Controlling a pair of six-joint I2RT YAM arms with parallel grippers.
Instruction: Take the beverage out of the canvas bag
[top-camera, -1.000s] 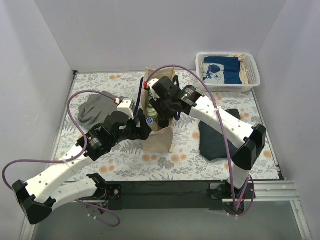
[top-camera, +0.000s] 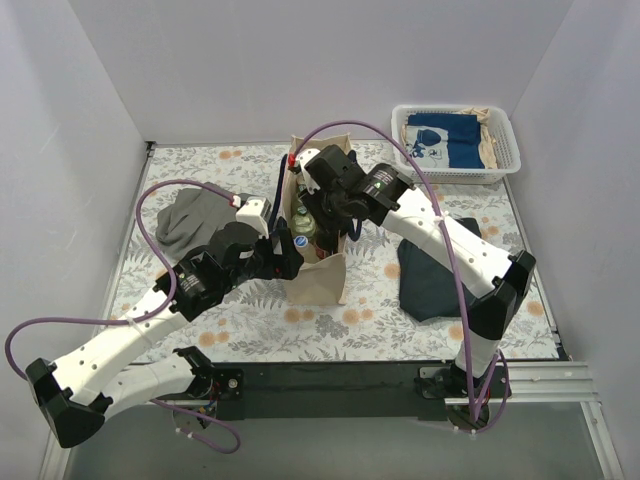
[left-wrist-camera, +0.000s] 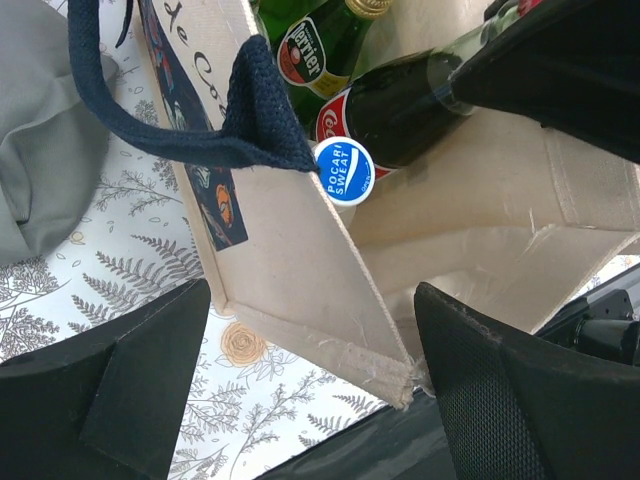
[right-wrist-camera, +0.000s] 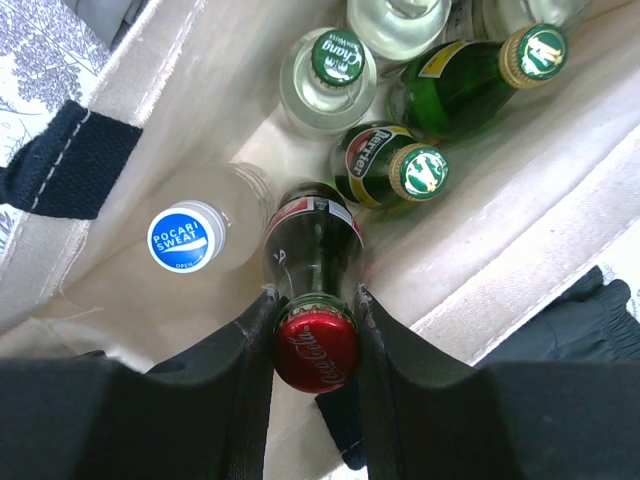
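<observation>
The canvas bag (top-camera: 318, 285) stands open at the table's middle with several bottles inside. My right gripper reaches down into it, shut on the neck of the dark cola bottle just under its red cap; in the left wrist view this bottle (left-wrist-camera: 390, 112) leans, its lower part still within the bag. At the bag's near-left corner, my left gripper has its fingers wide apart, with the side panel running between them and its corner close to the right-hand finger (left-wrist-camera: 490, 370). A Pocari Sweat bottle (right-wrist-camera: 185, 238) stands beside the cola.
Green Perrier bottles (right-wrist-camera: 385, 165) and a clear green-capped bottle (right-wrist-camera: 330, 80) crowd the cola. Blue handles (left-wrist-camera: 190, 140) hang over the bag's rim. A grey cloth (top-camera: 200, 220), a dark cloth (top-camera: 430, 285) and a white basket (top-camera: 510, 160) lie around; clear table shows right of the bag.
My right gripper has shifted slightly toward the back in the top view, its arm and purple cable moving with it. The left arm and the bag look unchanged.
</observation>
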